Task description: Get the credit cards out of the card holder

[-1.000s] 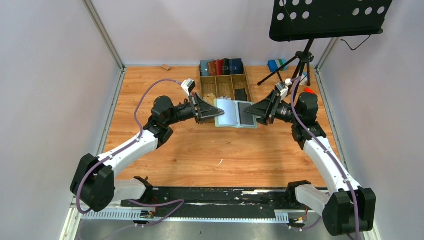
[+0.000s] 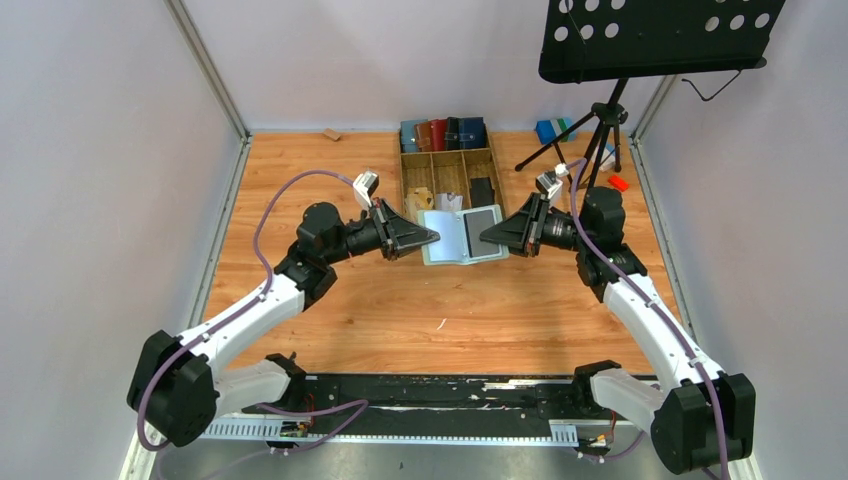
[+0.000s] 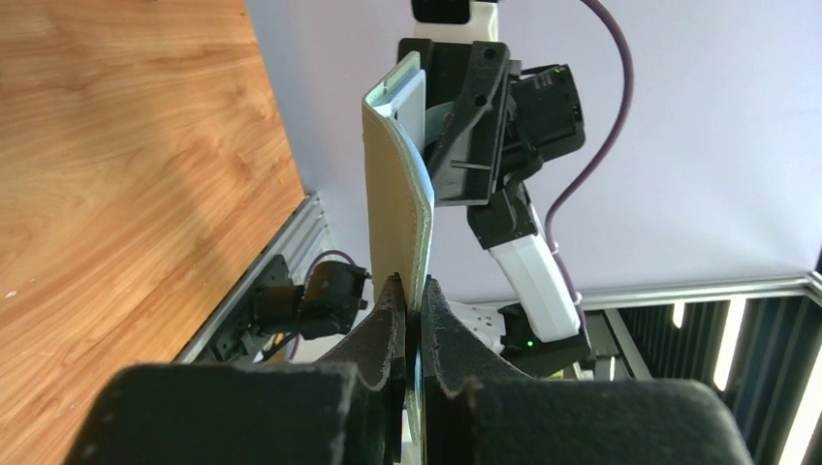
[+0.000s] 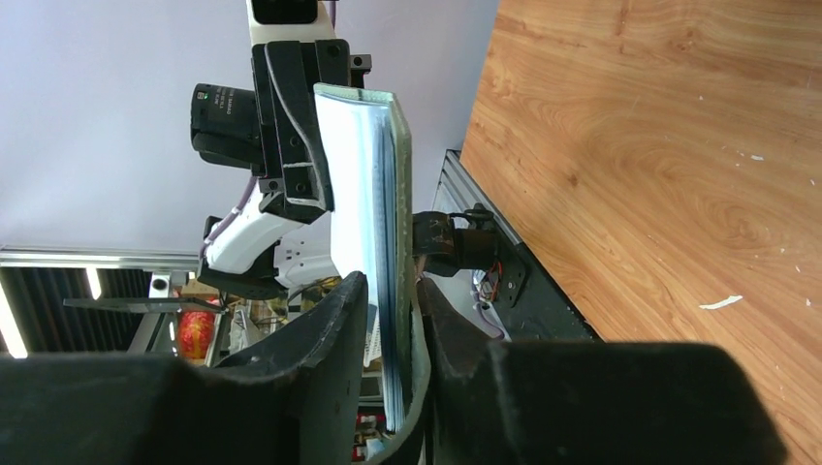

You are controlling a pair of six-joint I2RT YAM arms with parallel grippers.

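An open light-blue card holder (image 2: 450,238), with a pale left half and a dark grey right panel, is held between both arms in the top view. My left gripper (image 2: 430,237) is shut on its left edge; in the left wrist view the holder (image 3: 395,194) stands edge-on between the fingers. My right gripper (image 2: 488,237) is at the right half, and in the right wrist view its fingers straddle the holder (image 4: 357,184). Whether they grip it tightly is hard to tell. No separate card can be made out.
Behind the holder stands a wooden compartment box (image 2: 450,160) with several wallets and small items. A black music stand (image 2: 615,100) is at the back right, with small blue and red items near it. The front of the table is clear.
Both grippers and the open holder have moved slightly left and toward the table's front in the top view. The holder stays open between them.
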